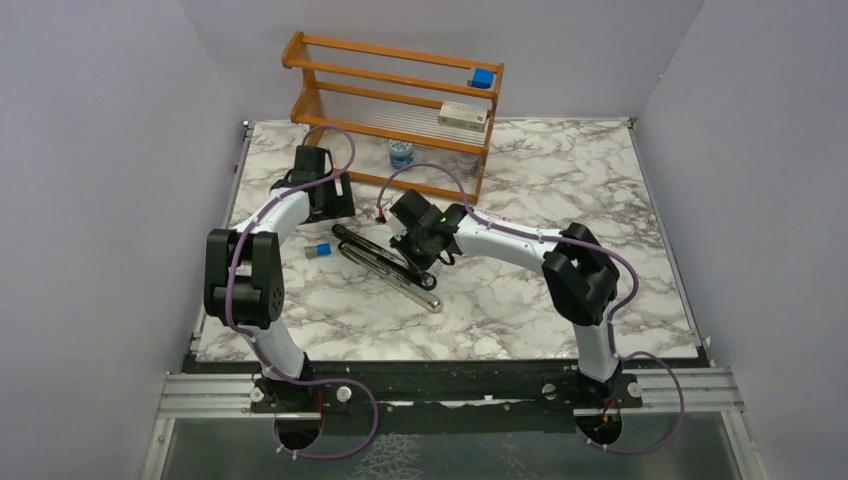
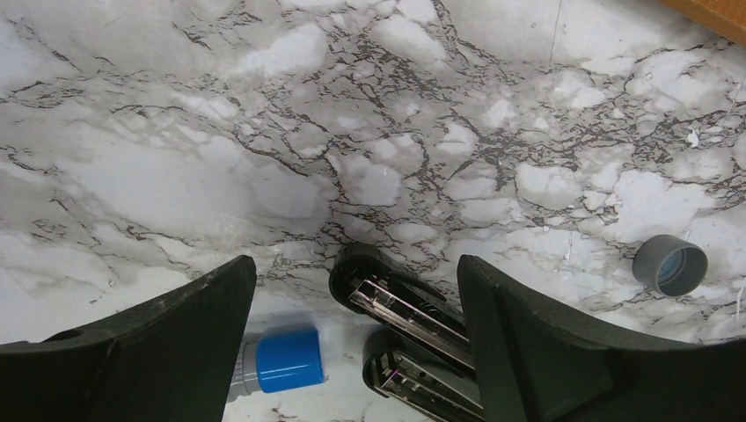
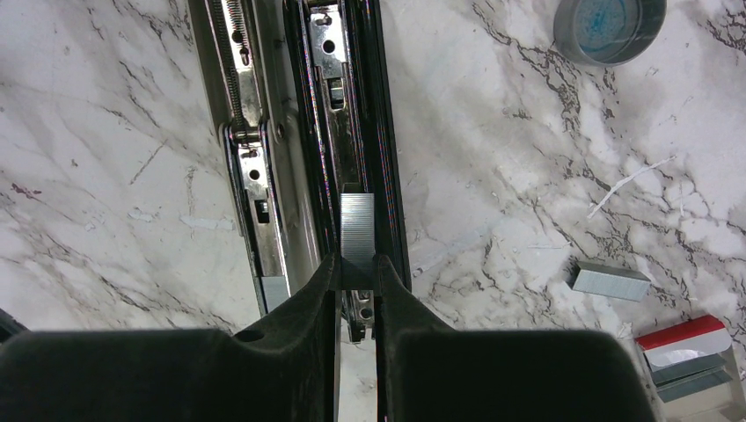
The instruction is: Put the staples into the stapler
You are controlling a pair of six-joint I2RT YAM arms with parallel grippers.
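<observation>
Two opened staplers lie side by side on the marble table: a black stapler [image 1: 350,236] and a paler grey stapler [image 1: 421,298]. In the right wrist view a strip of staples [image 3: 357,224] is over the magazine channel of the black stapler [image 3: 393,176], lined up along it. My right gripper is shut on this strip near its lower end; whether the strip rests in the channel I cannot tell. Inside the grey stapler's channel a strip of staples [image 3: 275,290] shows. My left gripper, back and left of the staplers, stands open and empty.
A loose staple strip [image 3: 610,281] and an open staple box [image 3: 695,365] lie right of the staplers. A small grey cup [image 2: 670,265] stands nearby, and a blue-and-grey object [image 2: 290,360] lies to the left. Behind is a wooden rack [image 1: 395,122]. The front right is clear.
</observation>
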